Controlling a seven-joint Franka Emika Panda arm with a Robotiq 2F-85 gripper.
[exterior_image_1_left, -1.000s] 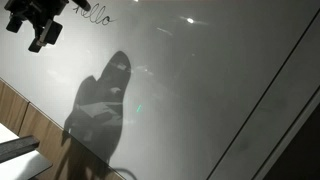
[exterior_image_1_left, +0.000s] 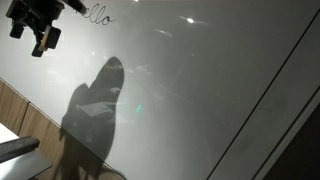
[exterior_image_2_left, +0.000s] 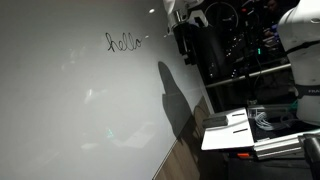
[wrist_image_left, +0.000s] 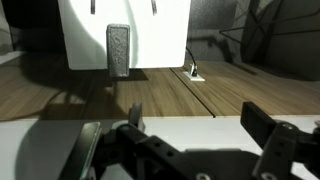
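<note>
Dark handwriting reading "hello" (exterior_image_2_left: 123, 42) stands on the whiteboard (exterior_image_2_left: 85, 110); in exterior view 1 the arm covers part of the word. My gripper is open, its dark fingers (wrist_image_left: 259, 122) spread wide in the wrist view with nothing between them. Ahead of it, apart from the fingers, a dark grey block like an eraser (wrist_image_left: 118, 50) lies on a white surface (wrist_image_left: 165, 35). In exterior view 1 the gripper (exterior_image_1_left: 42, 42) hangs at the upper left, near the writing.
A wooden strip (wrist_image_left: 165, 95) runs between the whiteboard and the white surface. A white tray-like top (exterior_image_2_left: 228, 137) and cables (exterior_image_2_left: 262, 122) are at the lower right in exterior view 2. The arm's shadow falls on the board.
In exterior view 1 my gripper has shifted slightly down and tilted, covering more of the word's start. Its shadow on the board has moved a little too.
</note>
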